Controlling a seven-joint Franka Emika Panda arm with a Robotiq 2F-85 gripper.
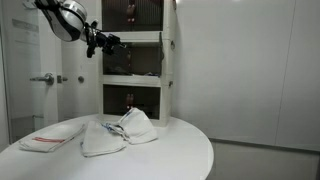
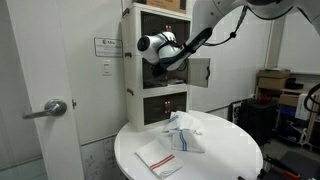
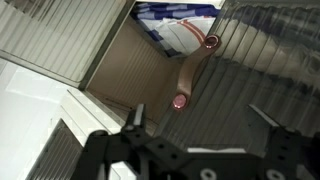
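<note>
My gripper is before the middle compartment of a tall white cabinet (image 2: 135, 80). In the wrist view its dark fingers stand wide apart at the lower edge, with nothing seen between them. Beyond them is a ribbed, see-through door panel (image 3: 255, 65) with a curved brown handle (image 3: 188, 78). A white cloth with blue and red markings (image 3: 182, 28) shows at the top of that view. On the round white table (image 1: 180, 155) lie a folded towel (image 1: 52, 137), a middle cloth (image 1: 102, 140) and a crumpled cloth (image 1: 138, 125).
A lower compartment (image 1: 130, 98) of the cabinet has a dark front. In exterior view 2 a grey panel (image 2: 199, 72) juts out at the cabinet's right. The table's front is bare. A shelf cart (image 2: 278, 95) stands at the far right.
</note>
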